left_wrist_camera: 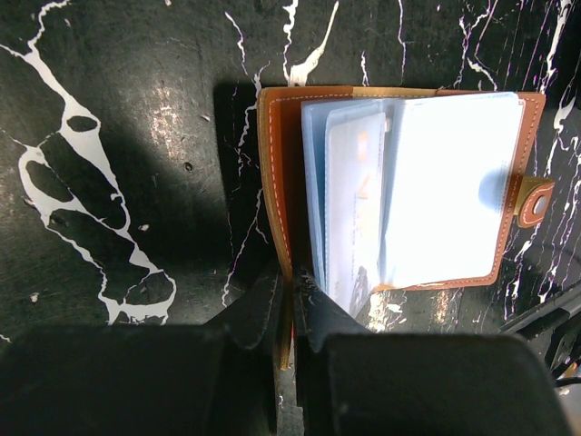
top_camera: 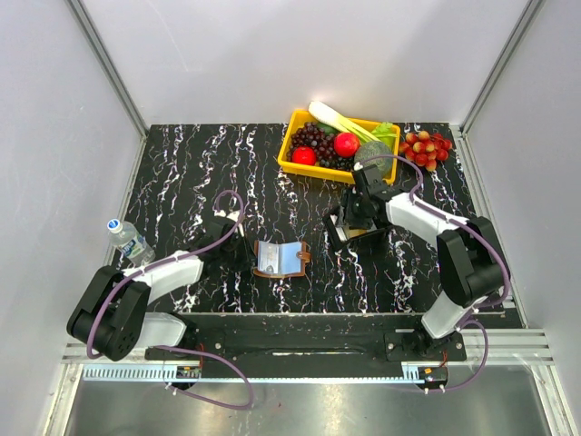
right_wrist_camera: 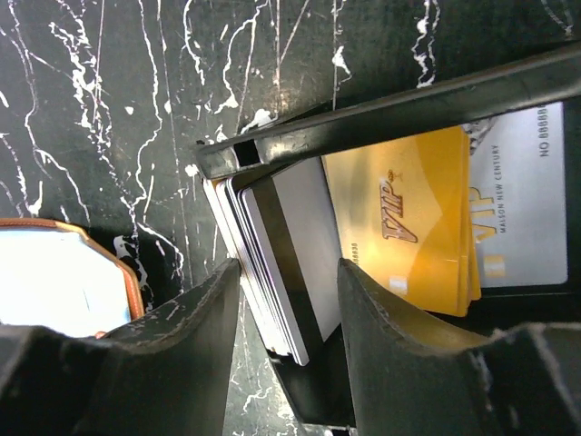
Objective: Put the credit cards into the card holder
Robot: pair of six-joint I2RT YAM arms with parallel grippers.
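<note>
The brown card holder (left_wrist_camera: 408, 191) lies spread on the table with its clear sleeves showing and a snap tab on its far edge. My left gripper is shut on the holder's near cover edge. A black tray (right_wrist_camera: 408, 118) holds several white cards (right_wrist_camera: 295, 245) leaning as a stack at its end, with yellow cards (right_wrist_camera: 404, 209) and a grey card (right_wrist_camera: 522, 195) lying behind. My right gripper is part open, its fingers on either side of the leaning white stack; whether both touch it I cannot tell.
A yellow basket (top_camera: 289, 167) of fruit and vegetables stands behind the tray, with a bunch of red grapes (top_camera: 425, 150) to its right. At the far left stands a water bottle (top_camera: 132, 242). Bare table separates holder and tray.
</note>
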